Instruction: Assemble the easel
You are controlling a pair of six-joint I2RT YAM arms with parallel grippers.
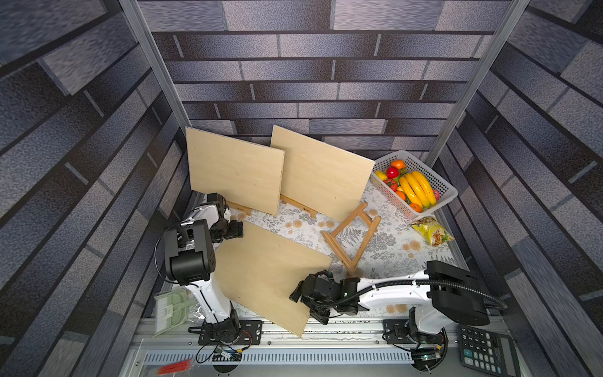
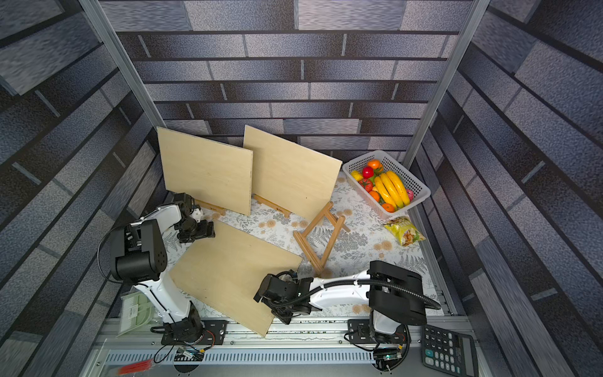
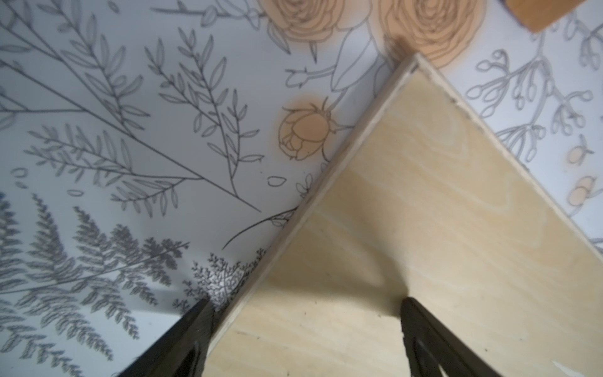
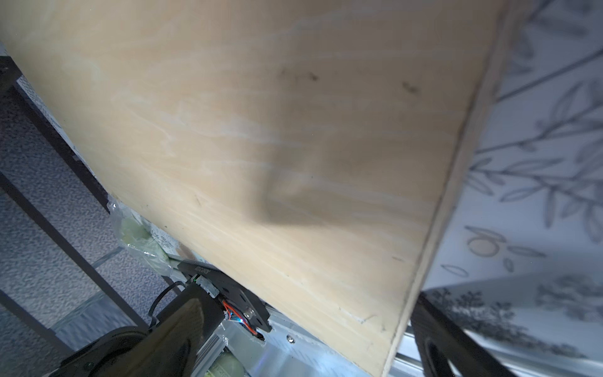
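Note:
A flat wooden board [image 1: 270,264] lies on the floral tabletop at the front middle. A small wooden easel [image 1: 355,238] stands bare to its right. Over the board's left corner my left gripper [image 1: 235,230] is open; in the left wrist view its fingers [image 3: 182,342] are spread, one above the corner's edge and one above the wood. My right gripper [image 1: 307,308] is open at the board's right edge; in the right wrist view that edge [image 4: 442,207] runs between the spread fingers, nearer the right one. Whether either gripper touches the board cannot be told.
Two upright boards, the left one [image 1: 235,166] and the right one [image 1: 323,172], rest on small easels at the back. A grey fruit basket [image 1: 449,191] and a yellow snack bag [image 1: 432,231] occupy the right side. Table beyond the bare easel is partly clear.

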